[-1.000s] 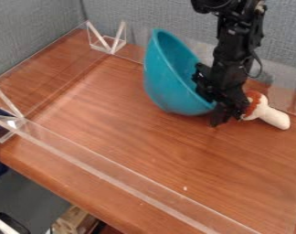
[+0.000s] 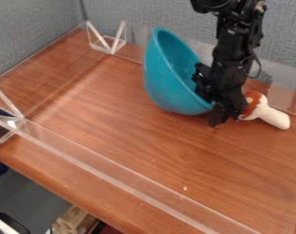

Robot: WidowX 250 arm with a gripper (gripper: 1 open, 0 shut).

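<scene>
A turquoise bowl [image 2: 169, 78] stands tilted on its side near the back of the wooden table [image 2: 138, 164]. My gripper [image 2: 214, 107] is low at the bowl's right side, against it; whether its fingers are open or shut on the rim is hidden. Just right of the gripper, partly behind it, a toy mushroom [image 2: 269, 116] with a red cap and white stem lies on its side.
Clear plastic barriers with white brackets [image 2: 107, 41] run along the back and front-left edges. Grey padded walls rise behind. The table's left and front middle are bare. Dark items lie below the left edge.
The bowl and my gripper have shifted very slightly; otherwise the scene looks the same.
</scene>
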